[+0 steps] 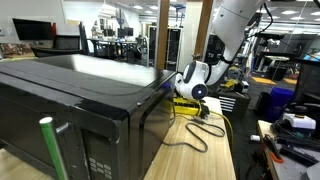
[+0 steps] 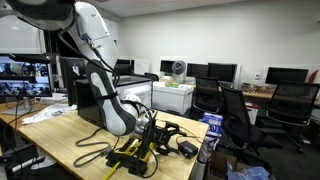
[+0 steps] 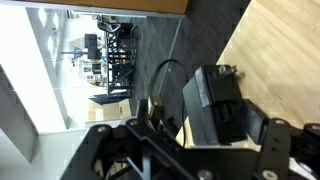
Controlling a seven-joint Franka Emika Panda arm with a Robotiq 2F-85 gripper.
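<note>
In the wrist view, a black block-shaped object stands on the wooden table between the fingers of my gripper. The fingers are apart, with a gap showing on the left of the block; firm contact on the right cannot be made out. In exterior view 1 my gripper is low at the far end of the table, beside the large black box. Exterior view 2 shows the gripper down near the tabletop, partly hidden by cables and its own parts.
A large black box fills much of the table in exterior view 1. Dark cable loops across the wood in front of the arm. Several small dark items, one of them a black object, lie right of the gripper in exterior view 2.
</note>
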